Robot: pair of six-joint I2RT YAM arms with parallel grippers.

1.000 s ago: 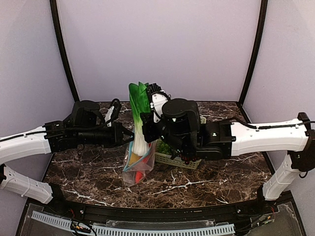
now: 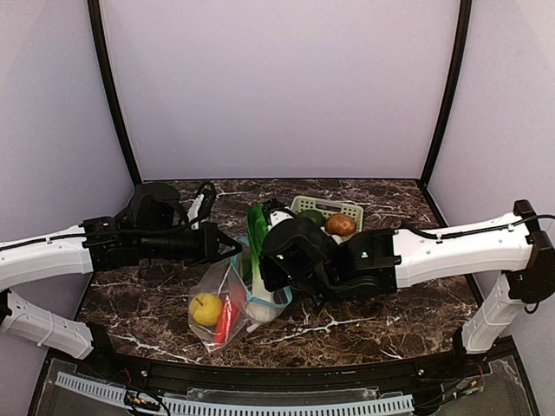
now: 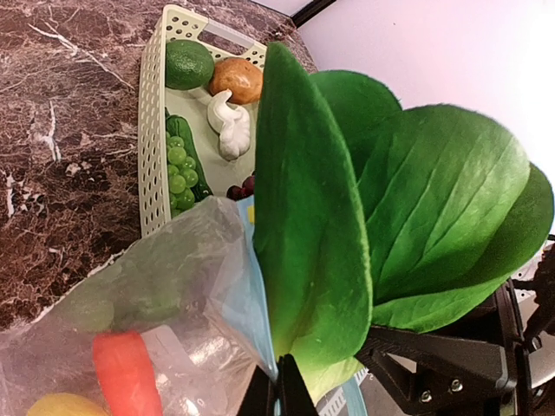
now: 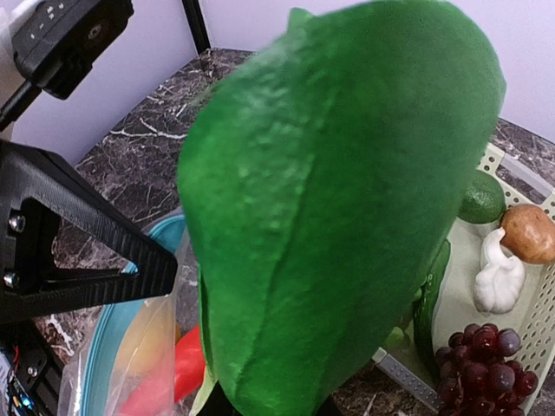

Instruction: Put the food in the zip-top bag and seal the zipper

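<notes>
A clear zip bag (image 2: 208, 325) with blue rim holds a yellow fruit (image 2: 205, 308) and red pepper (image 3: 121, 373). My left gripper is shut on the bag's rim at the upper edge. A leafy bok choy (image 4: 329, 199) stands in the bag's mouth, its white base low in the bag in the top view. My right gripper is around the bok choy; the leaves hide its fingertips in the right wrist view, so whether it grips cannot be told.
A perforated tray (image 3: 152, 165) behind holds avocado (image 4: 481, 198), potato (image 4: 527, 234), garlic (image 4: 499, 286), green grapes (image 3: 179, 178), red grapes (image 4: 486, 377) and a long green vegetable. Bare table lies left and front right.
My right gripper and the bok choy have moved down, sinking deeper into the bag. The bag's bottom has swung toward the front left.
</notes>
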